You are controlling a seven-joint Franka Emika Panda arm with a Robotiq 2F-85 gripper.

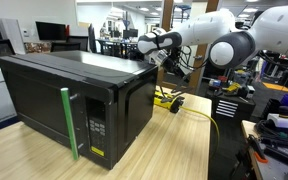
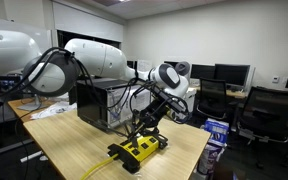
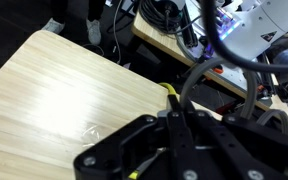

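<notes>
A yellow power-strip-like block with black parts lies on the wooden table, and a yellow cord runs from it. Just above this block, my gripper points down. In exterior view 1 the block is partly hidden behind the microwave's far corner. Dark gripper parts fill the lower right of the wrist view, crossed by a thick grey cable loop. The gripper looks shut, but what sits between its fingers cannot be made out among the dark parts and cables.
A black microwave with a green handle takes up the table's left side in exterior view 1. The yellow cord trails over the table's edge. Bare wood lies in front of the microwave. Office chairs stand beyond the table.
</notes>
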